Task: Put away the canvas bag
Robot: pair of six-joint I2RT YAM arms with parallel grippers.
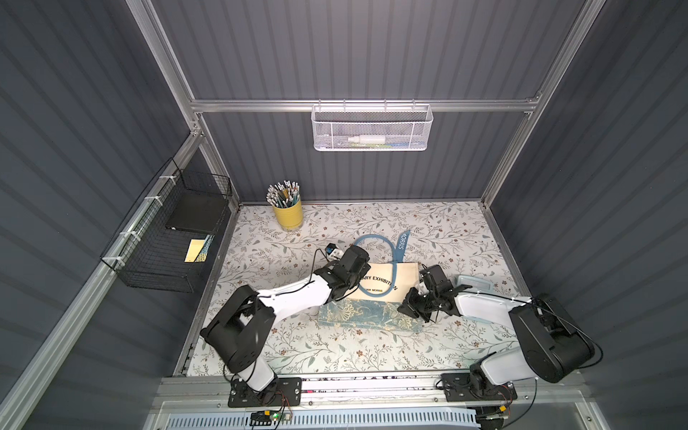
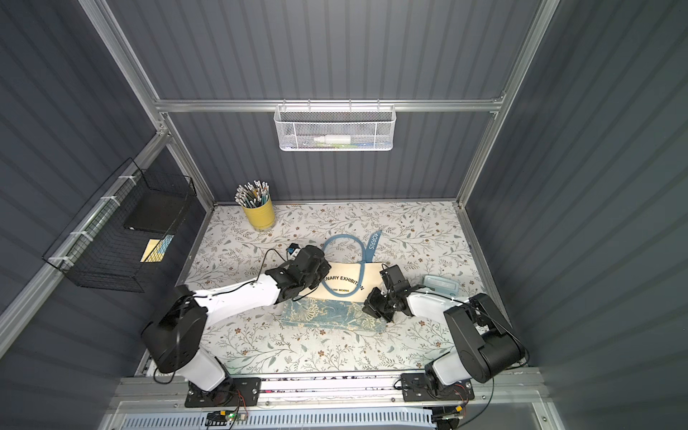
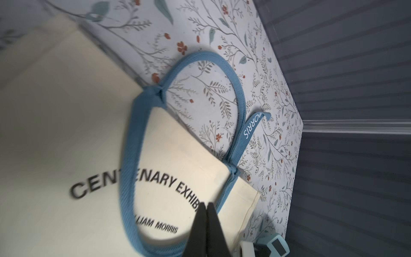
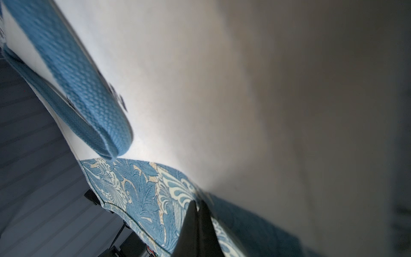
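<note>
The canvas bag lies flat on the table, cream above with lettering and a blue patterned band below. One blue handle loops down over its front; another blue strap, lettered "MORRIS", extends past the top edge. In the left wrist view, my left gripper is shut above the cream front, near the handle; nothing shows between its fingers. My right gripper is also shut, its tips at the patterned band toward the bag's right side. Whether any fabric is pinched there is hidden.
A yellow pot of pencils stands at the back left. The black wire basket hangs on the left wall, and a white mesh basket on the back wall. A clear tray sits behind the right arm. The back right tabletop is otherwise clear.
</note>
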